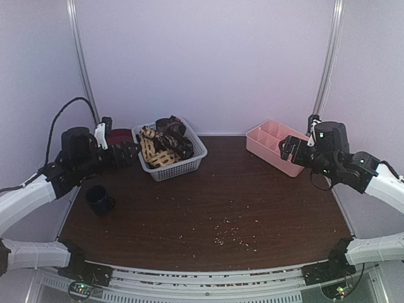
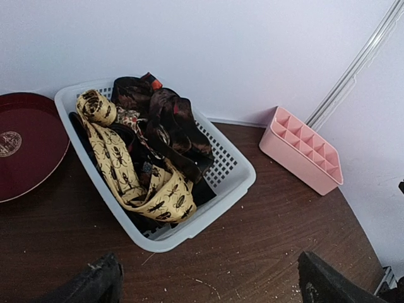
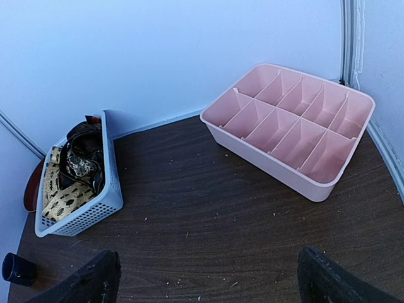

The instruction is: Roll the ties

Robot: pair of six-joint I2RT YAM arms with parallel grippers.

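Observation:
A cream tie with dark ant prints (image 2: 120, 167) lies loosely heaped with dark patterned ties (image 2: 177, 129) in the white perforated basket (image 2: 233, 189) at the back left. Toward the back right stands a pink box (image 3: 265, 158) whose compartments are all empty. My left gripper (image 1: 134, 151) hovers beside the basket's left side in the top view; its fingers (image 2: 95, 281) are spread wide in the left wrist view, with nothing between them. Near the pink box, my right gripper (image 1: 286, 149) is held open and empty, its fingers (image 3: 328, 278) far apart. The lower ties are partly hidden in the heap.
A dark mug (image 1: 99, 200) stands at the left of the table, and a dark red plate (image 2: 31, 142) lies left of the basket. Small pale specks (image 1: 230, 233) are scattered near the front. The middle of the brown table (image 1: 208, 196) is clear.

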